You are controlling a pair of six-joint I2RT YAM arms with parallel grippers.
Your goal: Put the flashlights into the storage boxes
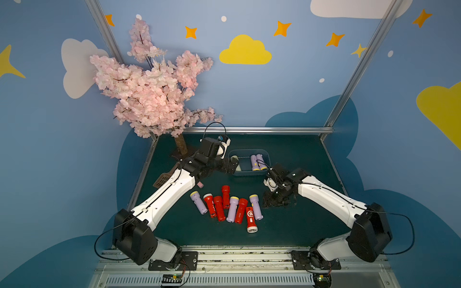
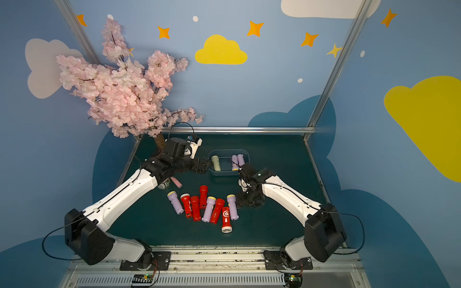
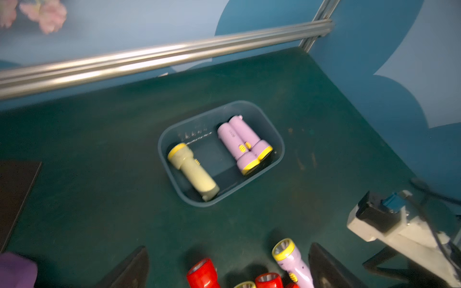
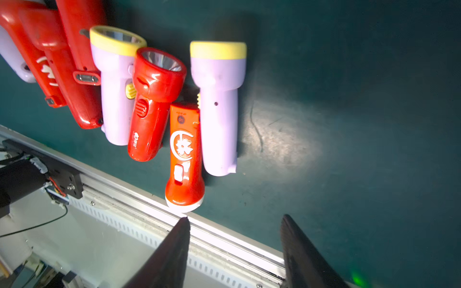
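Observation:
A grey storage box (image 3: 221, 194) holds a pale yellow flashlight (image 3: 194, 172) and two lilac flashlights (image 3: 233, 141). In front, a row of red and lilac flashlights lies on the green table, including a lilac one (image 4: 218, 124) at the right end and a red one (image 4: 185, 168) beside it. My left gripper (image 1: 231, 165) hangs near the box's front left, open, its fingers at the bottom of the left wrist view. My right gripper is open and empty, over the table just right of the row.
A blossom tree (image 1: 148, 96) stands at the back left, with a brown board and purple and pink items near it. Bare table (image 4: 355, 144) lies right of the flashlights. Walls enclose the sides and back.

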